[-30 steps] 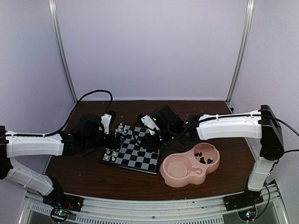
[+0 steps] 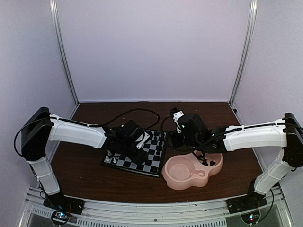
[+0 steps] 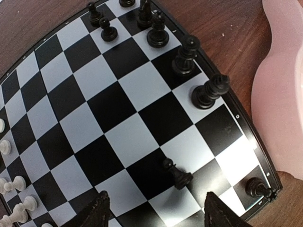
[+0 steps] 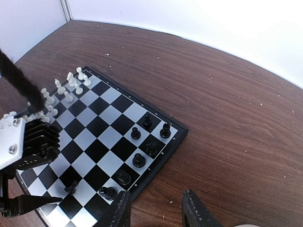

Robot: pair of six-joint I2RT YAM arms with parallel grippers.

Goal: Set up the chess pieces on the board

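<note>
On the chessboard (image 3: 149,85), a black pawn (image 3: 177,174) lies on its side ahead of my left gripper. That gripper is open, its fingers (image 3: 92,210) wide apart and empty. A black piece (image 3: 260,188) sits at the board's near corner, its type hard to tell. Black pieces such as a tall one (image 3: 186,55) line the edge by the pink tray (image 3: 277,104). White pieces (image 4: 68,88) stand along the opposite side in the right wrist view. There, my right gripper is open, nothing between its fingers, beyond the board's edge.
More black pieces (image 2: 206,162) lie in a compartment of the pink tray (image 2: 182,185), right of the board. The left arm's black finger (image 4: 31,203) reaches over the board near the fallen pawn. Bare table (image 4: 236,137) lies behind and right of the board.
My left arm has swung right, from the white side to over the board's middle. My right arm has drawn back right, from above the board towards the tray.
</note>
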